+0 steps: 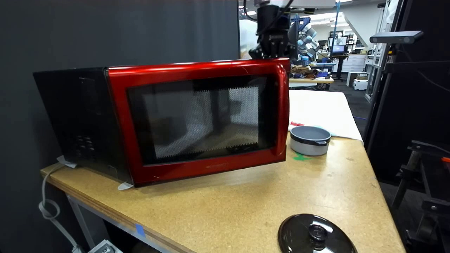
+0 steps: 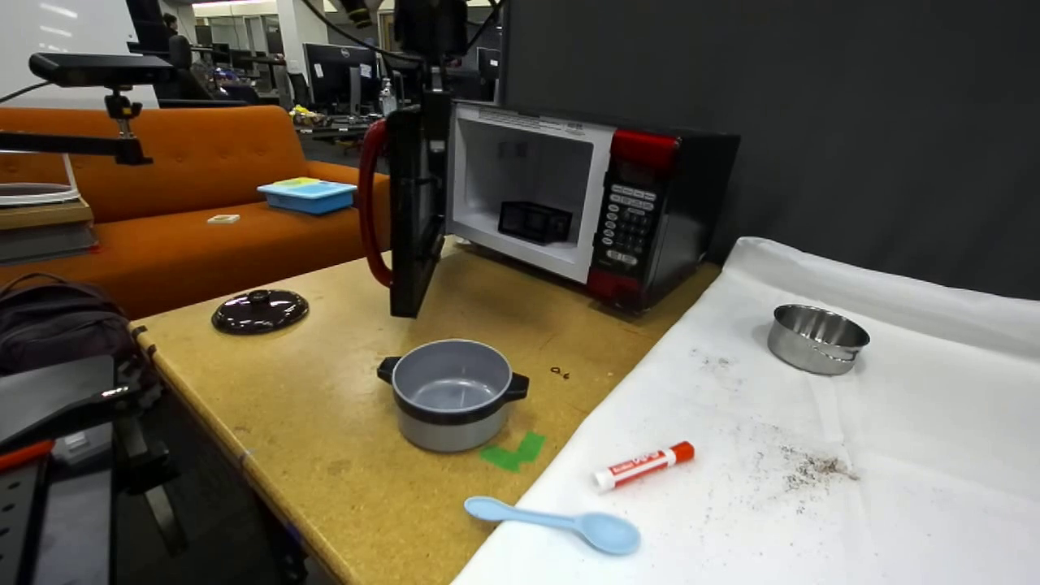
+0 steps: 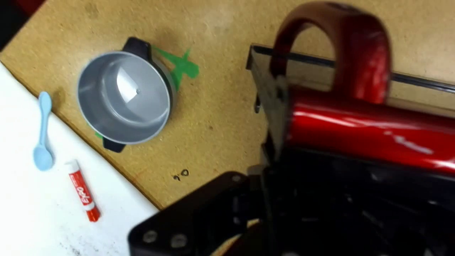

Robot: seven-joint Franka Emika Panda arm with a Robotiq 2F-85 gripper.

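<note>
The red-framed microwave (image 2: 546, 244) stands with its door (image 1: 202, 166) swung wide open. In exterior view 2 the door's curved red handle (image 2: 370, 210) faces left, and the white cavity shows with a dark object inside. My gripper (image 1: 274, 54) is at the top of the door near its free edge, shut. The wrist view has the door's red top (image 3: 362, 128) close beside the dark fingers (image 3: 273, 170), on the inner side away from the handle; whether they touch cannot be told. Nothing shows held between the fingers.
A grey pot (image 2: 453, 395) with black side handles sits empty on the table, clear of the door. A dark lid (image 2: 260, 312) lies near the table edge. On the white cloth are a blue spoon (image 2: 556, 522), a red marker (image 2: 645, 466) and a steel pan (image 2: 816, 341).
</note>
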